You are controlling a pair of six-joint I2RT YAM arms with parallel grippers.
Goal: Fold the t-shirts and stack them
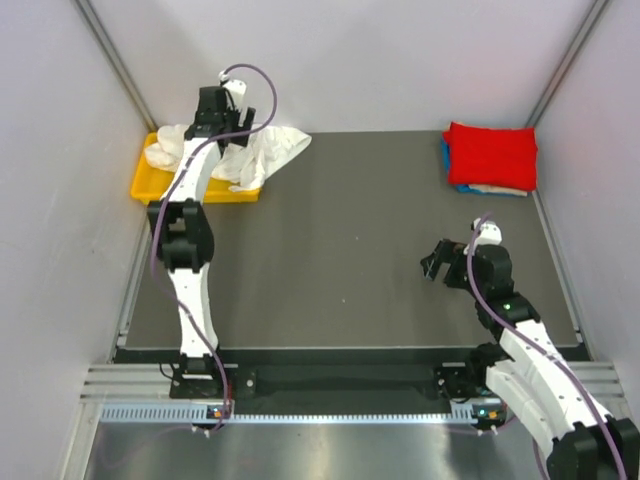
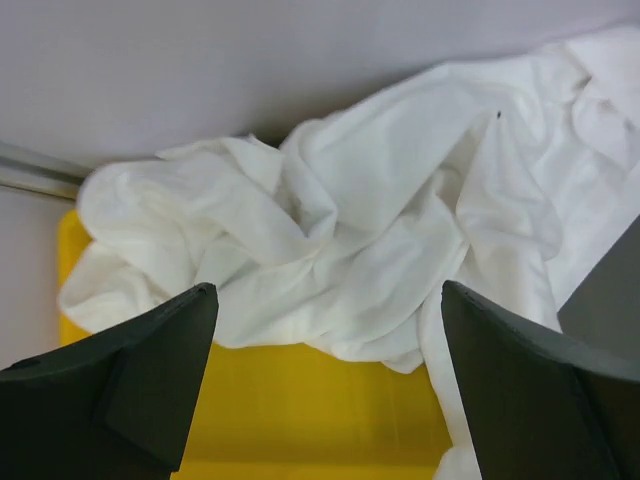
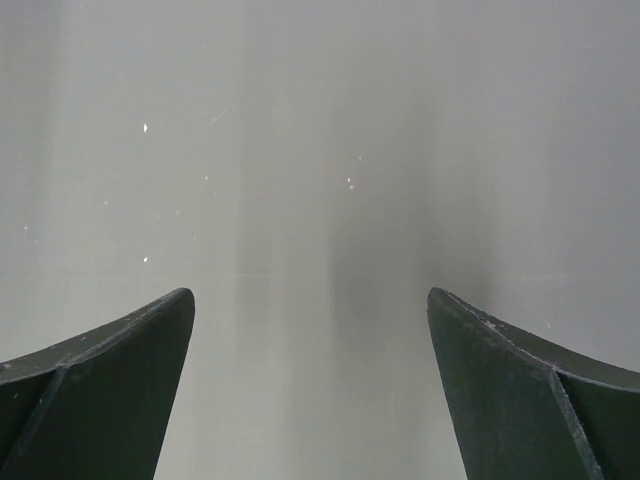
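Observation:
A crumpled white t-shirt (image 1: 275, 152) lies in the yellow bin (image 1: 232, 190) at the back left and spills over its right side onto the table. Above it hangs my left gripper (image 1: 245, 128), open; in the left wrist view the white cloth (image 2: 380, 230) spreads beyond the parted fingers (image 2: 165, 370), with none of it clamped. At the back right sits a folded stack topped by a red shirt (image 1: 493, 155), with blue and pale cloth edges below. My right gripper (image 1: 436, 262) stands open over bare table at the right front, nothing between its fingers.
The middle of the grey table (image 1: 340, 250) is clear. Pale walls close in the back and both sides; the bin stands close to the back-left corner, and the stack is near the right wall.

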